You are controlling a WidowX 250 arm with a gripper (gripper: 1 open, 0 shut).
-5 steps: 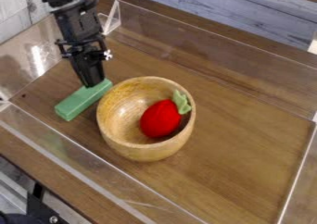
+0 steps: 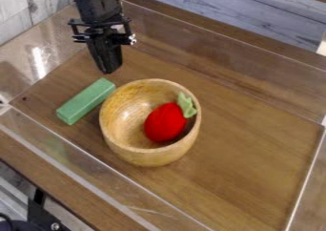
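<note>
My gripper [image 2: 106, 59] hangs above the wooden tray floor at the upper left, shut, with nothing visible between its fingers. Below it lies a green rectangular block [image 2: 86, 101], just left of a round wooden bowl [image 2: 125, 134]. Inside the bowl are a red object [image 2: 165, 122] and a small green piece [image 2: 188, 104] like a leaf or stem.
The right half and upper middle of the wooden tray floor [image 2: 249, 149] are clear. Clear walls [image 2: 303, 197] edge the tray, and a light panel stands at the top left behind the arm.
The gripper has risen from just above the green block to farther up the frame. The block and bowl look unmoved.
</note>
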